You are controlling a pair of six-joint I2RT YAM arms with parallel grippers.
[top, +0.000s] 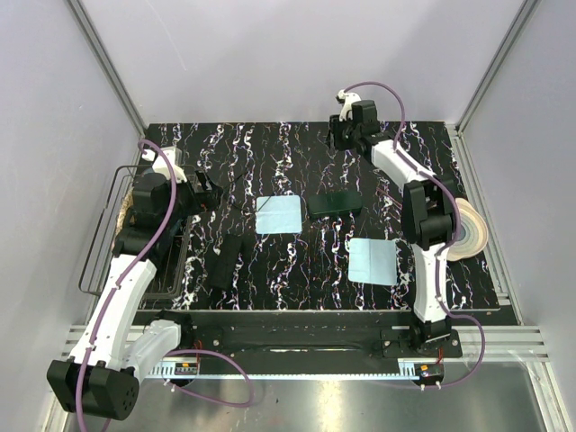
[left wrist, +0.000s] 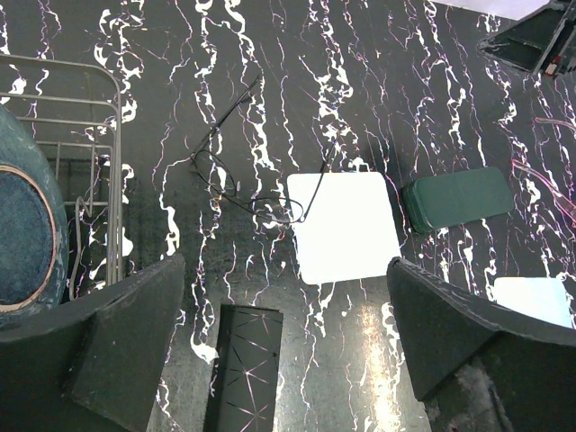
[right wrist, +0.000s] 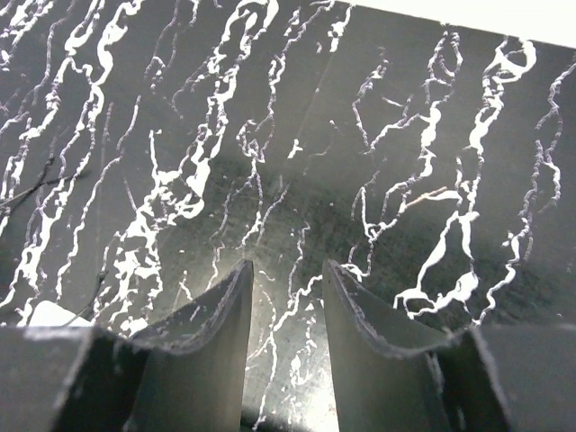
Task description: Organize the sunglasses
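Observation:
Thin dark-framed glasses [left wrist: 256, 205] lie unfolded on the dark marbled table, partly over a light cloth [left wrist: 346, 229]. A green case [left wrist: 463, 193] lies right of them, and a black case [left wrist: 241, 373] in front. My left gripper hangs open above the table beside the wire basket. My right gripper is over the back right of the table, its fingers close together; nothing shows between them. A second light cloth [top: 372, 261] lies at the front right.
The wire basket [top: 90, 261] stands at the left, under my left arm. A round straw item [top: 472, 234] lies at the right edge. The back of the table is mostly clear.

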